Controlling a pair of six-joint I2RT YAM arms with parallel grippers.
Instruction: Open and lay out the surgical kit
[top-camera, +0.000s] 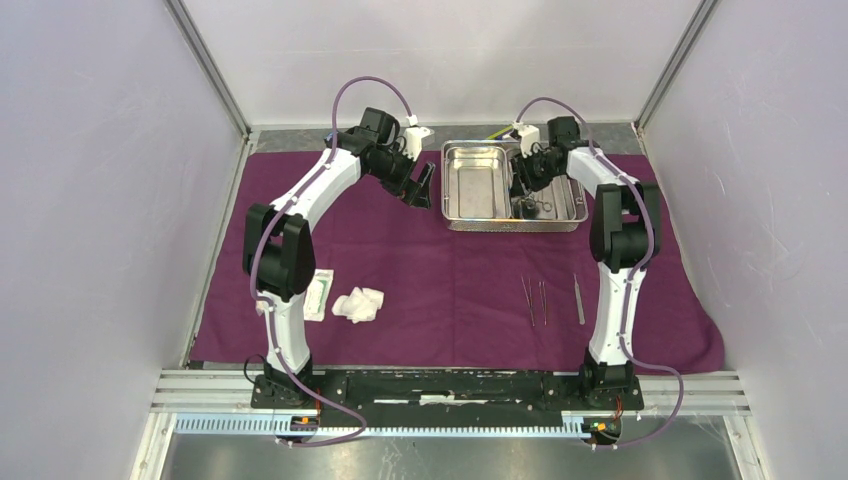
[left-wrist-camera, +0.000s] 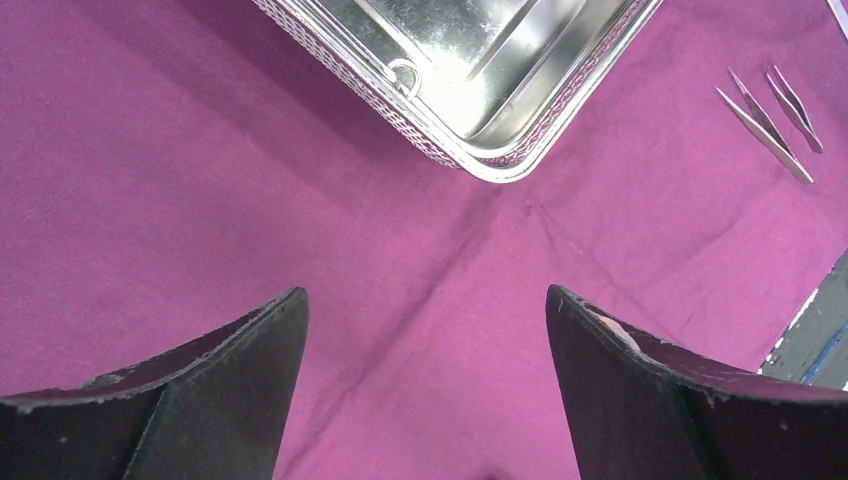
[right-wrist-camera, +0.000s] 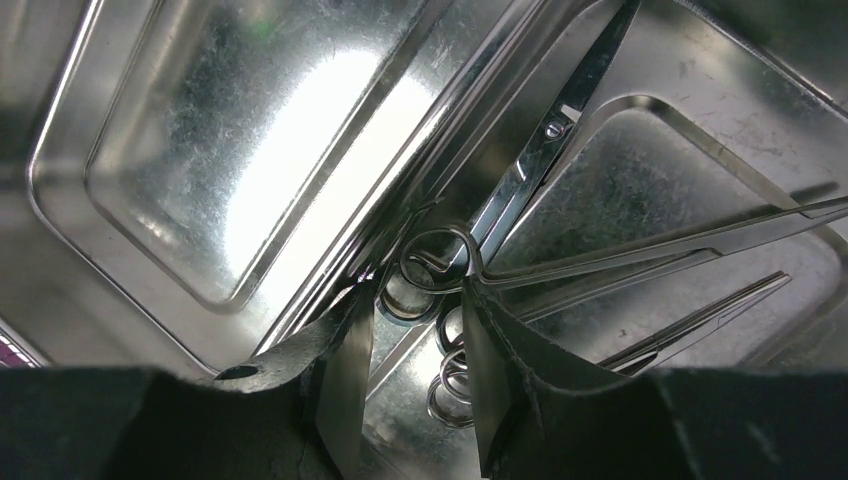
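The steel tray (top-camera: 470, 225) has two compartments; the right one holds scissors (right-wrist-camera: 548, 135), a long ringed instrument (right-wrist-camera: 630, 255) and other ringed instruments, bunched together. My right gripper is low over their finger rings, part open; whether anything is between its fingers is unclear. My left gripper stands open over the cloth, left of the tray, with nothing between its fingers. Two tweezers (left-wrist-camera: 770, 140) and a slim straight instrument (top-camera: 578, 300) lie on the purple cloth in front of the tray.
A white gauze bundle (top-camera: 357, 305) and a flat packet (top-camera: 318, 295) lie at the front left. The tray's left compartment looks nearly empty. The cloth's middle is clear. Walls bound both sides and the back.
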